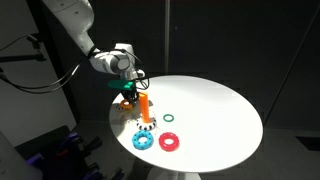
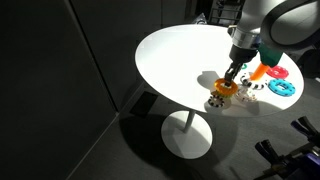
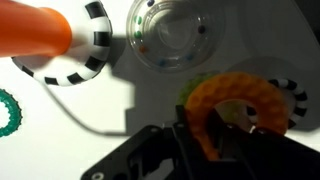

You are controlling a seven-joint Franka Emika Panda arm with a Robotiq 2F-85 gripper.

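An orange ring (image 3: 262,92) is in my gripper, which is shut on its rim. In exterior view 2 the orange ring (image 2: 227,90) hangs at the near side of the white table, below my gripper (image 2: 232,77). Exterior view 1 has the ring (image 1: 127,105) just left of the upright orange cone (image 1: 144,108). Around the cone's base lies a black-and-white striped ring (image 1: 147,125). Partly hidden beneath the held ring, the wrist view shows another black-and-white ring (image 3: 299,98) and something green (image 3: 188,88).
A clear ring with coloured beads (image 3: 163,62) lies between the cone and the held ring. Blue (image 1: 143,141), red (image 1: 169,141) and thin green (image 1: 169,118) rings lie around the cone. The table's far right (image 1: 220,115) is bare.
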